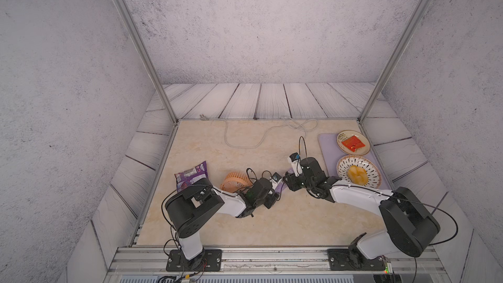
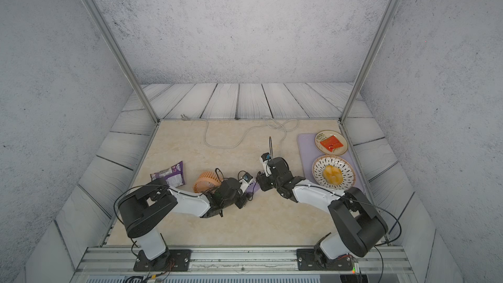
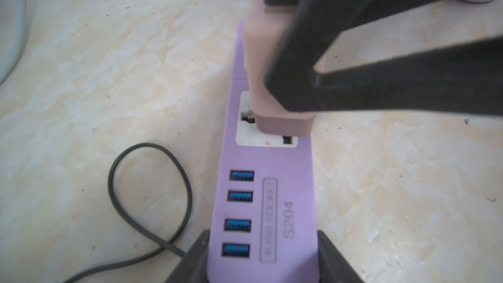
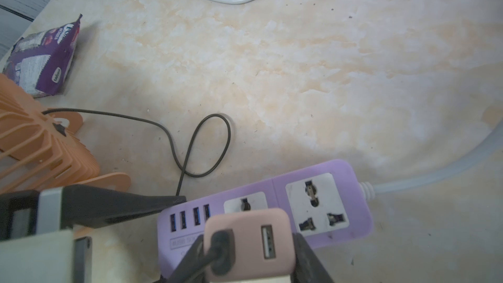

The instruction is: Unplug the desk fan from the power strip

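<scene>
The purple power strip (image 3: 262, 167) lies on the table, with my left gripper shut around its USB end. My right gripper is shut on the sides of a pink plug adapter (image 4: 277, 222), over the strip's socket nearer the USB ports. Socket holes show beside the adapter in the left wrist view; whether its prongs are clear of them is hidden. A black connector (image 4: 222, 251) sits in the adapter's top, next to an empty USB port. From the orange desk fan (image 4: 47, 136) a black cord (image 4: 180, 165) loops behind the strip.
A purple snack bag (image 4: 44, 57) lies beyond the fan. At the right, two plates with food rest on a lilac mat (image 1: 329, 149). The strip's pale cable (image 4: 435, 175) curves away toward the back. Both grippers are close together; the table's front middle is clear.
</scene>
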